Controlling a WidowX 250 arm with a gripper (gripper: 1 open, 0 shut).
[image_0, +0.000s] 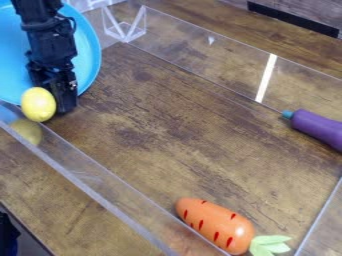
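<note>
The black gripper (56, 90) reaches down into a light blue bowl or plate (83, 45) at the upper left. A yellow egg-shaped object (38, 105) sits right at its fingertips, by the bowl's lower edge; whether the fingers hold it cannot be told, as they are partly hidden behind it and dark.
An orange toy carrot (214, 225) lies at the bottom right and a purple toy eggplant (318, 130) at the right. Clear plastic walls edge the wooden floor (181, 130), whose middle is clear.
</note>
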